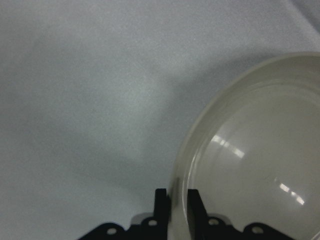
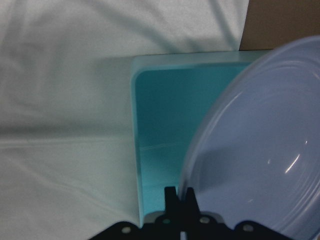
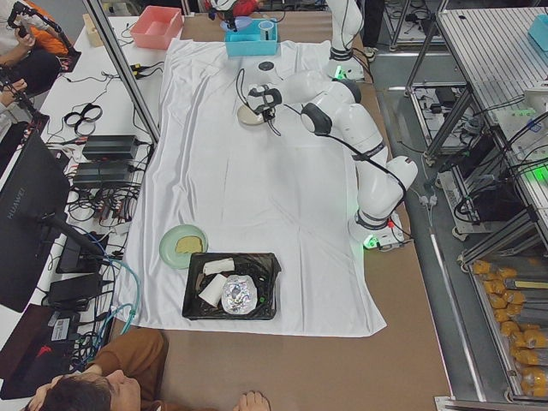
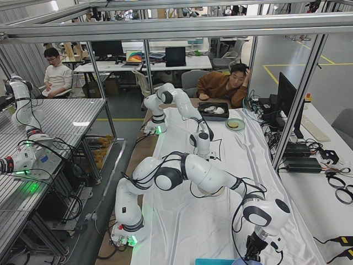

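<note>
A cream plate [image 3: 250, 118] lies on the white cloth, with my left gripper [image 3: 265, 110] over its rim. In the left wrist view the plate [image 1: 250, 150] has its rim between the fingertips of the left gripper. A translucent blue plate [image 2: 255, 140] is held by its rim in my right gripper, over a turquoise bin [image 2: 160, 110] at the far end of the cloth. The right gripper is largely hidden in the camera left view.
A black tray [image 3: 193, 304] with white items and a foil-covered thing sits at the near end, beside a green plate [image 3: 171, 253] holding a yellow item. A pink bin [image 3: 157, 26] is on the side table. The middle cloth is clear.
</note>
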